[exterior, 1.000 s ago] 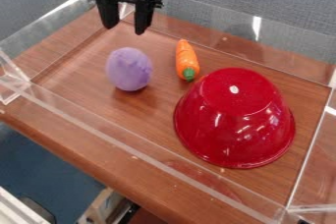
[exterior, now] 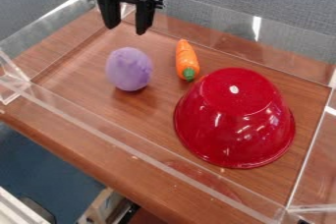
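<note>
My black gripper (exterior: pixel 128 18) hangs over the back left of the wooden table, its two fingers apart with nothing between them. Below it sits a purple oval object (exterior: pixel 129 69). To the right of that lies an orange carrot (exterior: pixel 187 58) with its green end toward the front. A large red bowl (exterior: pixel 234 118), upside down, takes up the right part of the table.
Clear plastic walls border the wooden table (exterior: pixel 105 138) on its sides. The left and front-left parts of the surface are bare. A grey wall stands behind.
</note>
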